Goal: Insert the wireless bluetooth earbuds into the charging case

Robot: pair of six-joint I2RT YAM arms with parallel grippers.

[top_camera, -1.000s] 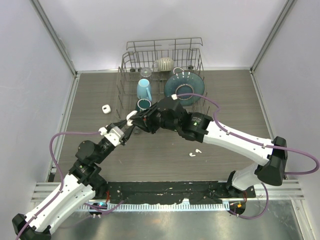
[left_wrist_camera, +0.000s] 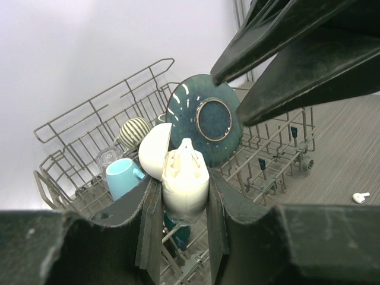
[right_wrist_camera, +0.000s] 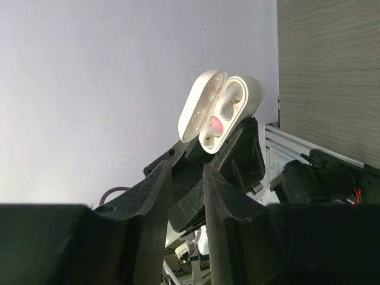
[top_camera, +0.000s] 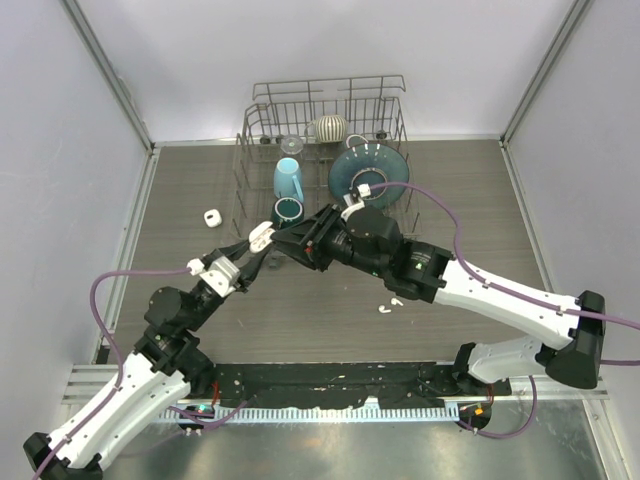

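The white charging case (top_camera: pixel 261 238) is held upright with its lid open by my left gripper, shut on it. In the right wrist view the case (right_wrist_camera: pixel 239 113) shows a pink spot and white shapes inside. My right gripper (top_camera: pixel 325 240) is beside and above the case, its fingertips apart from it in the left wrist view; whether it holds anything I cannot tell. Two loose white earbuds (top_camera: pixel 390 305) lie on the table to the right; one earbud (left_wrist_camera: pixel 360 198) shows in the left wrist view. A small white object (top_camera: pixel 212 218) lies left of the rack.
A wire dish rack (top_camera: pixel 258 112) with a teal plate (top_camera: pixel 390 175), a blue mug (top_camera: pixel 287 178), a dark mug and a striped cup stands behind the grippers. The table's front middle and right side are mostly clear.
My right arm has shifted rightward and slightly down in the top view, away from the case, uncovering more of it. The left arm has moved only slightly.
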